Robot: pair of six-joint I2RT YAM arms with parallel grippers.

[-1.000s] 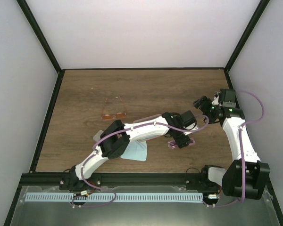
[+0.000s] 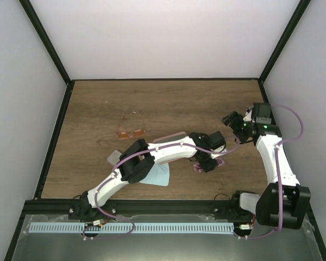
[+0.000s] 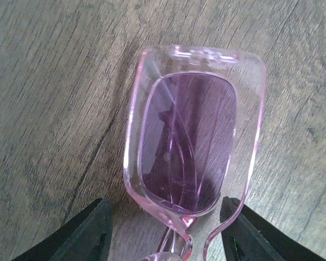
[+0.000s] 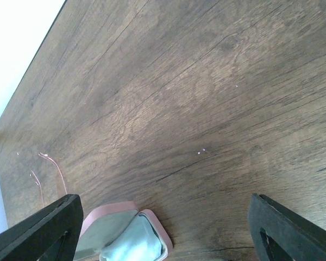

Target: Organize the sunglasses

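Note:
Purple-lensed sunglasses (image 3: 186, 136) with a clear pink frame lie on the wood table under my left gripper, whose fingers are part open on either side of the frame near the bridge; in the top view they are partly hidden by that arm. Brown-lensed glasses (image 2: 125, 134) lie further left. A pink open case (image 4: 106, 217) with a light blue cloth inside is partly hidden behind the left arm in the top view. My right gripper stands open and empty over the table at the right.
A light blue cloth (image 2: 156, 176) lies at the front middle, with a small grey object (image 2: 113, 159) to its left. The back of the wooden table (image 2: 168, 100) is clear.
My left gripper has shifted very slightly toward the front over the purple sunglasses. The right arm is practically unchanged.

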